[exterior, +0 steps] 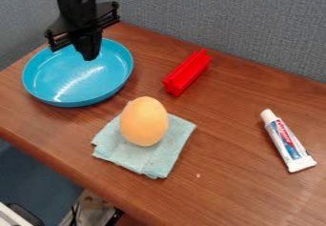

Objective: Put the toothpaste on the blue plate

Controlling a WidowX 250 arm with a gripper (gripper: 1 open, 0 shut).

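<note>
A white toothpaste tube [288,142] with red and blue print lies on the right side of the wooden table, its cap pointing up and left. The blue plate [57,89] rests at the table's left and looks empty. Over the plate's far rim hangs my black gripper [87,51], well away from the tube. Its fingers are small and dark here, and whether they stand apart is hard to make out.
An orange egg-shaped object [144,121] sits on a folded pale-blue cloth [173,154] near the front edge. A red block-like object [188,72] lies toward the back. Bare table [230,115] separates these from the tube. A grey partition [230,20] closes off the back.
</note>
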